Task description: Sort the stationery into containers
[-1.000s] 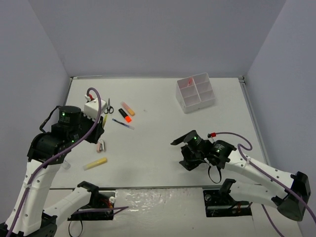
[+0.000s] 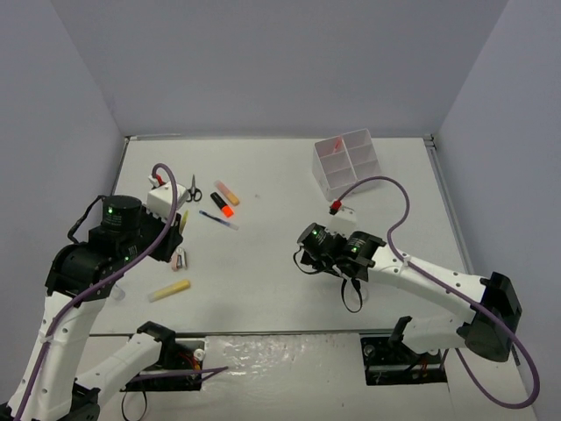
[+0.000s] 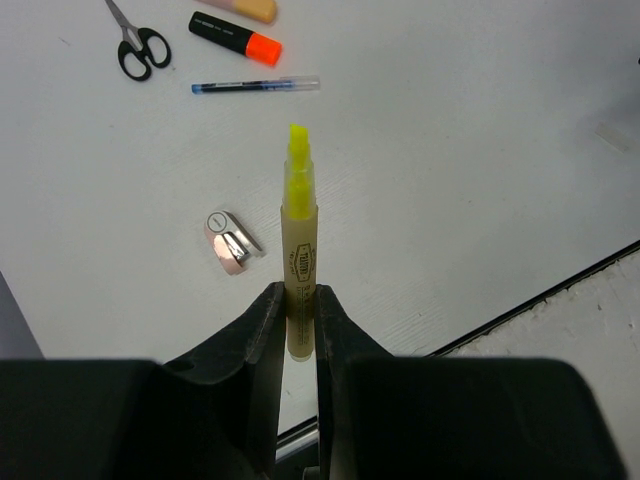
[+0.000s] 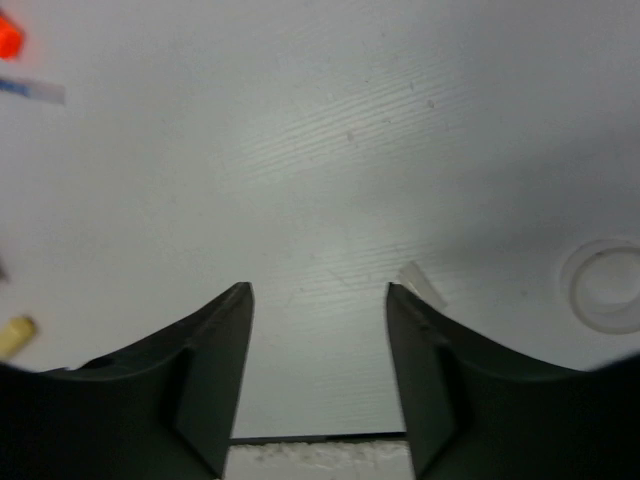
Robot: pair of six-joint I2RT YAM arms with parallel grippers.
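Observation:
My left gripper is shut on a highlighter [image 3: 299, 240] with a yellow tip, pointing up over the left of the table. Below it in the left wrist view lies a small pink-and-silver item [image 3: 232, 242]. A blue pen [image 3: 256, 86], a black-and-orange highlighter [image 3: 236, 38], scissors [image 3: 138, 46] and a peach-coloured marker [image 2: 227, 193] lie farther back. Nearer the front edge is a yellow stick [image 2: 169, 290]. The divided white container [image 2: 346, 191] stands back right, something red in one compartment. My right gripper is open, nothing between its fingers, over bare table.
A clear round object [image 4: 606, 286] and a small pale strip [image 4: 421, 285] lie on the right in the right wrist view. The middle of the table [image 2: 263, 263] is free. Walls stand at the left, back and right.
My right arm has moved to the left and toward the back, and its wrist has turned. The left arm has barely shifted. Objects on the table lie where they were.

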